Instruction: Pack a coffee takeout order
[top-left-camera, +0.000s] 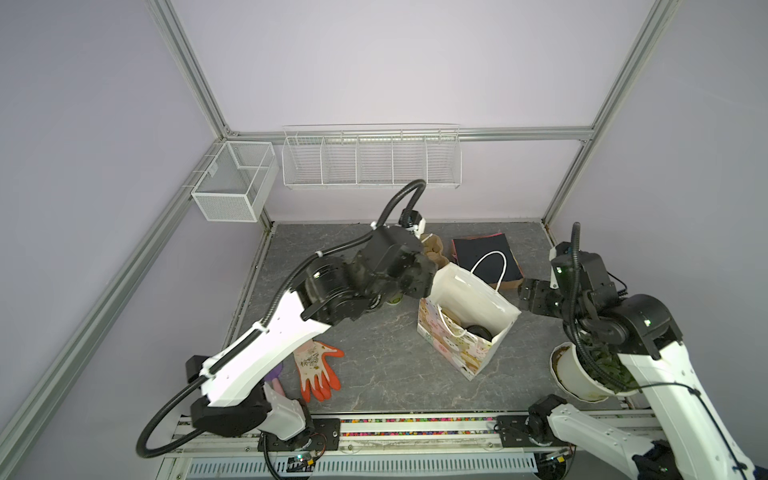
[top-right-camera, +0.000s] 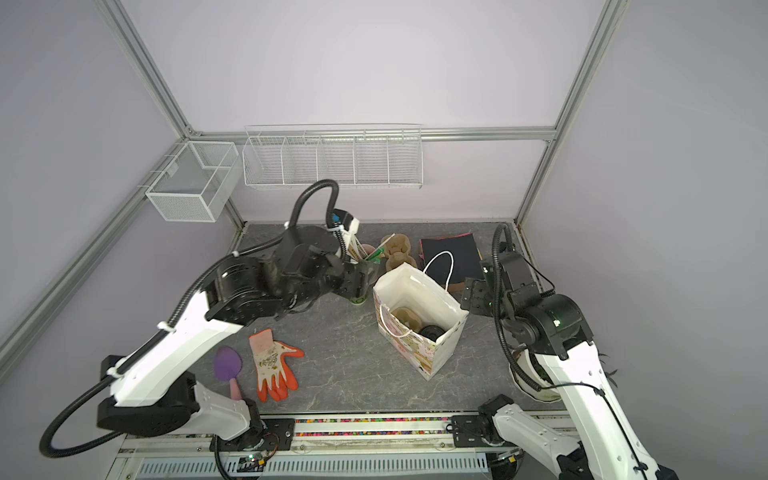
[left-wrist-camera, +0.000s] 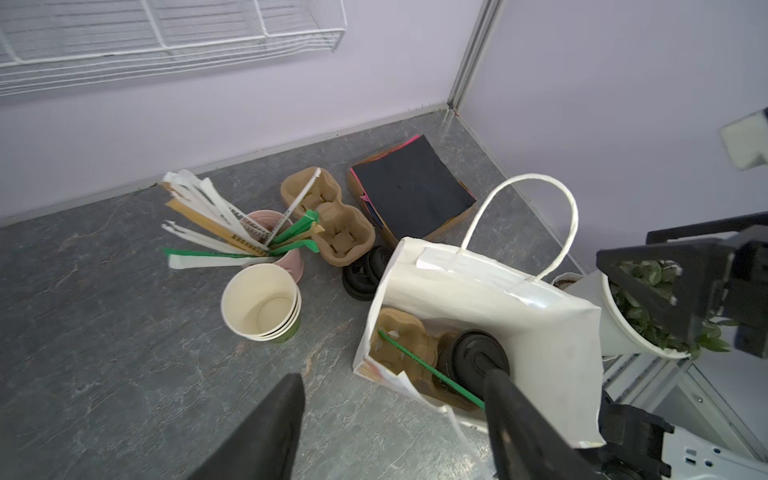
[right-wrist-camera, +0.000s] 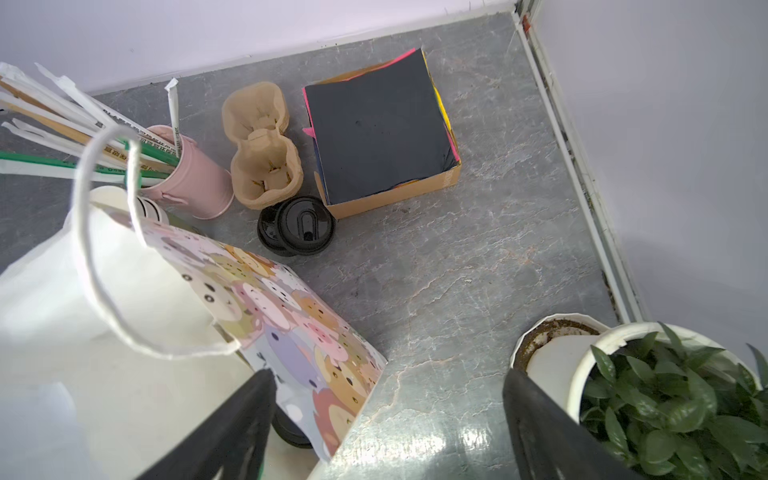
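Observation:
The patterned paper bag (top-left-camera: 456, 344) stands mid-table; inside it are a cardboard cup carrier (left-wrist-camera: 396, 336), a dark lid (left-wrist-camera: 472, 360) and a green straw (left-wrist-camera: 424, 364). My left gripper is raised above the bag's left side, parted, with nothing seen held. My right gripper hangs open above the bag's right side. Behind the bag stand stacked white cups (left-wrist-camera: 256, 300), a pink bucket of wrapped straws (right-wrist-camera: 196, 180), a second carrier (right-wrist-camera: 264, 164) and black lids (right-wrist-camera: 308, 224).
A box with black paper (right-wrist-camera: 376, 128) lies at the back right. A potted plant (right-wrist-camera: 664, 400) stands at the right edge. An orange glove (top-right-camera: 276, 360) and purple spoon (top-right-camera: 228, 364) lie front left; the table's middle left is clear.

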